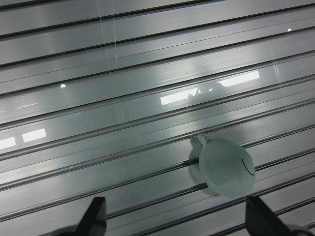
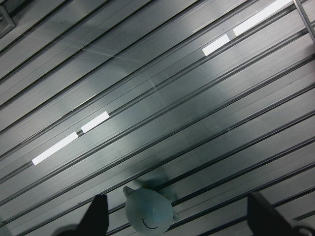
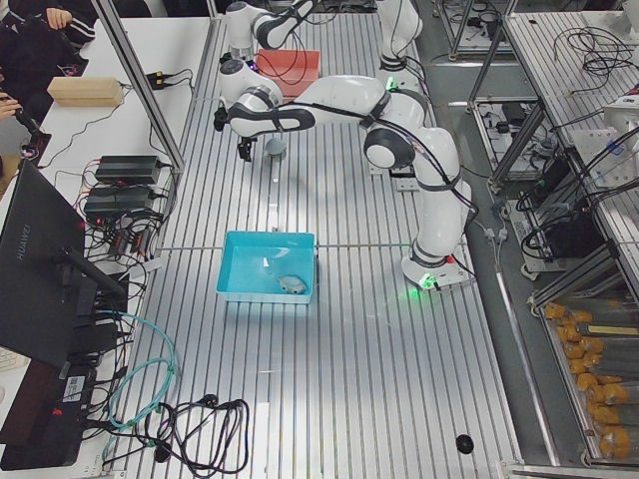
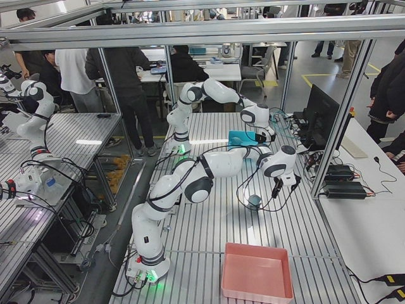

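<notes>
A pale teal, rounded plush toy (image 3: pixel 275 147) with a stitched smile lies on the slatted metal table between the arms, also seen in the right camera view (image 4: pixel 254 201). In the left wrist view the toy (image 1: pixel 225 167) is below and right of centre, short of my open left gripper. In the right wrist view the toy (image 2: pixel 147 211) sits at the bottom, between the fingers of my open right gripper, seen from above. Neither gripper has anything visible in its fingers.
A blue bin (image 3: pixel 245 269) with a small pale toy inside stands on the table, and a red bin (image 4: pixel 256 272) at the opposite end. Cables, a monitor (image 3: pixel 35 289) and frame posts line the table's side.
</notes>
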